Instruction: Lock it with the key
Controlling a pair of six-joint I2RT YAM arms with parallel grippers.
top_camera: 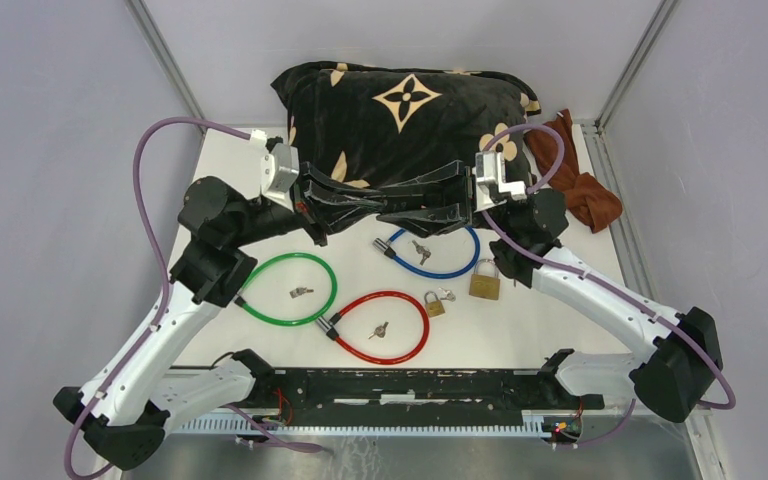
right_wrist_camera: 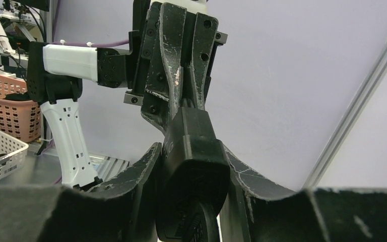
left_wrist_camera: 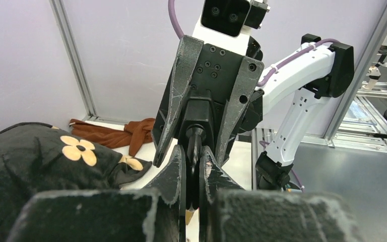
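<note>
Above the table middle, my left gripper point(top_camera: 372, 200) and right gripper point(top_camera: 392, 206) face each other with tips close together. In the left wrist view, a black blocky piece point(left_wrist_camera: 197, 121) with a thin dark stem point(left_wrist_camera: 195, 151) stands between the grippers; the left fingers point(left_wrist_camera: 170, 174) are shut on the stem. From the right wrist view, the black piece point(right_wrist_camera: 191, 166) fills the space between my right fingers, which are shut on it. Whether it has a keyhole or holds a key is hidden.
Below lie a green cable lock point(top_camera: 331, 294), a red one point(top_camera: 422, 345) and a blue one point(top_camera: 450, 274), each with keys. Brass padlocks, small point(top_camera: 434, 308) and large point(top_camera: 485, 286), are nearby. A dark cushion point(top_camera: 360, 110) and brown cloth point(top_camera: 592, 200) occupy the back.
</note>
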